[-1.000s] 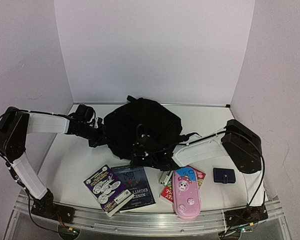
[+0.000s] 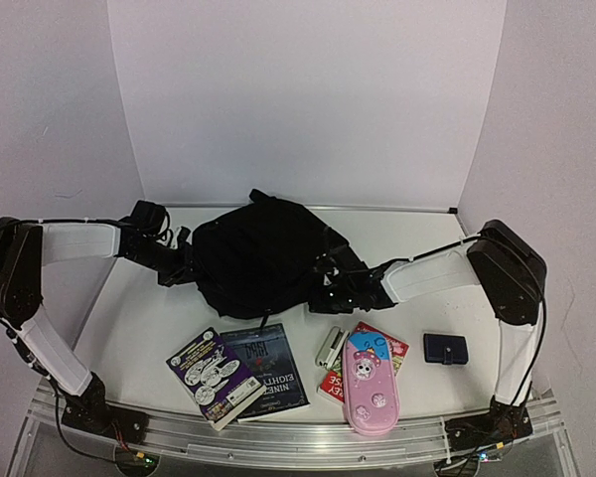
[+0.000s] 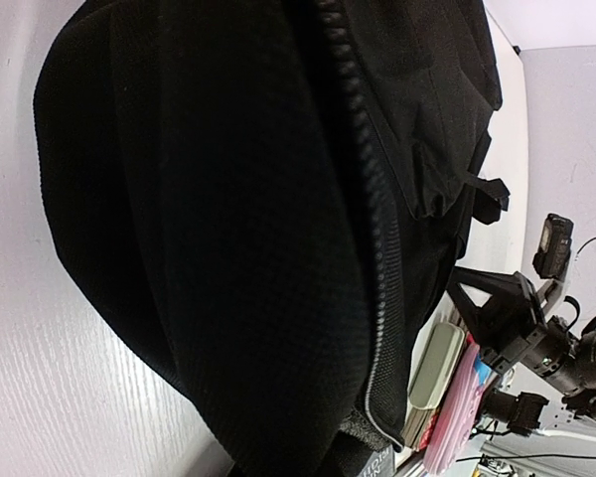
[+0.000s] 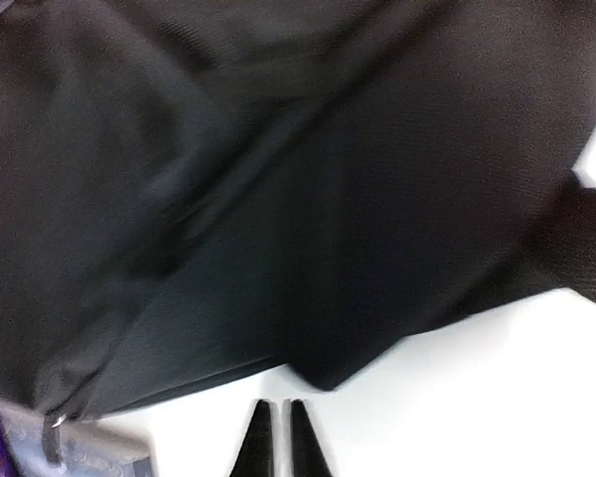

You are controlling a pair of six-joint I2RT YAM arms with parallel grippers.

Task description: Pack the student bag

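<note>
The black bag lies in the middle back of the table and fills much of both wrist views. A zipper runs along it in the left wrist view. At the bag's left edge, my left gripper is shut on its fabric; the cloth hides most of the fingertips. My right gripper is shut, its narrow tips close together with only white table showing between them. It hangs by the bag's front right edge. In front lie a purple book, a dark book and a pink pencil case.
A red book is partly under the pencil case. Beside it lies a pale, narrow case. At the right sits a dark wallet. Bare table shows at the left front and the back right.
My left gripper has shifted left, and the bag has slid left with it. My right gripper has moved right along the bag's front, from near the dark book to the bag's right side.
</note>
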